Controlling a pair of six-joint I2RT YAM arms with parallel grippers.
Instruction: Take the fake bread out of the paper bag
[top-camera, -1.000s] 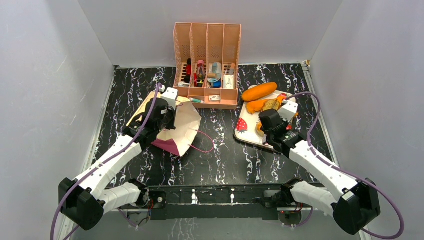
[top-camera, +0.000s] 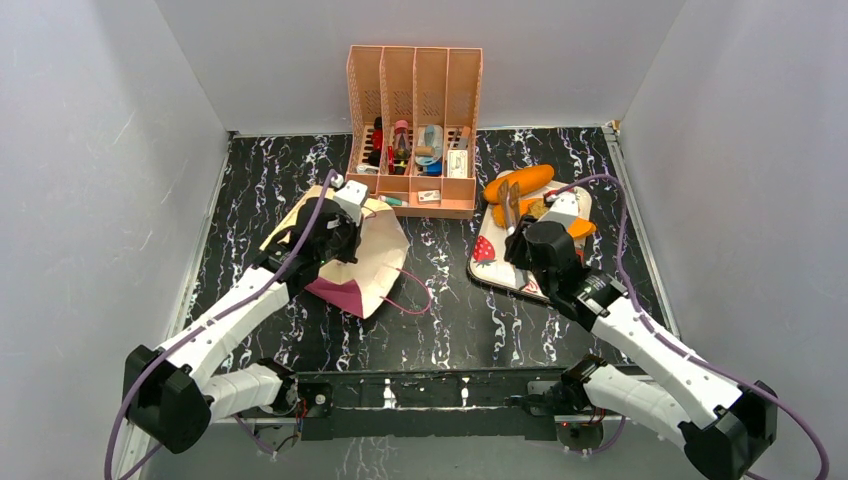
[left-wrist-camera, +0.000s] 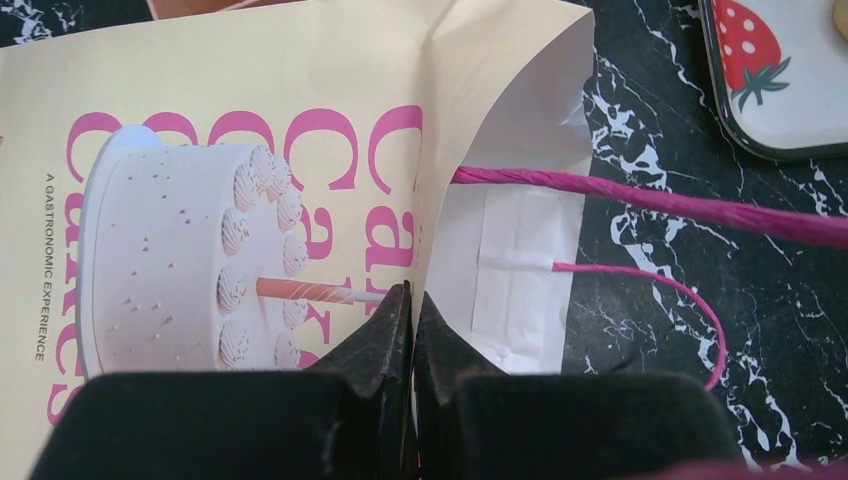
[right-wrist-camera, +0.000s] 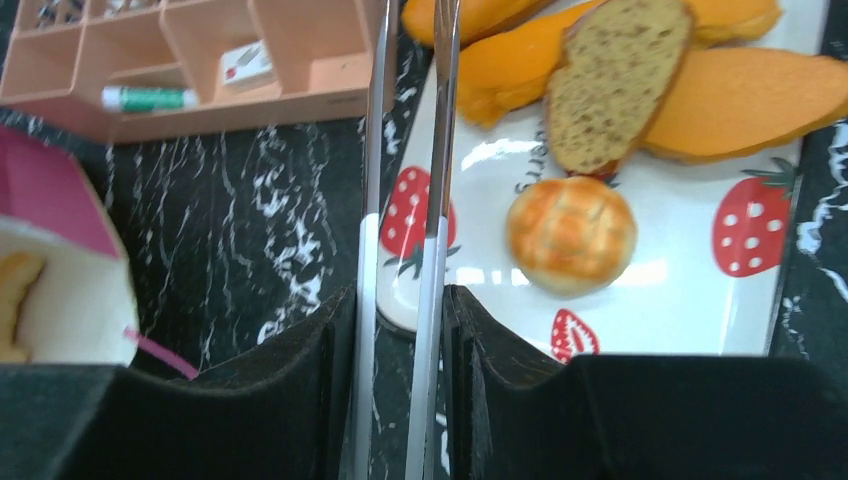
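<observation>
The cream paper bag (top-camera: 375, 250) lies on its side at the left, with my left gripper shut on its folded edge. Its pink handles loop rightward. In the right wrist view a tan bread piece (right-wrist-camera: 15, 290) shows in the bag's mouth. My right gripper is over the white strawberry tray (right-wrist-camera: 480, 330), holding metal tongs or long strips (right-wrist-camera: 434, 260) that point away; whether anything is between their tips is out of view. Fake breads lie on the tray: orange loaves (top-camera: 518, 182), a round bun (right-wrist-camera: 571, 234) and a slice (right-wrist-camera: 615, 90).
A peach organizer (top-camera: 413, 130) with small tools stands at the back centre. Bare marble table (top-camera: 450, 340) lies between bag and tray and along the front.
My right gripper has risen a little, with the long metal pieces now more visible above the tray. My left gripper and the bag have shifted slightly to the right.
</observation>
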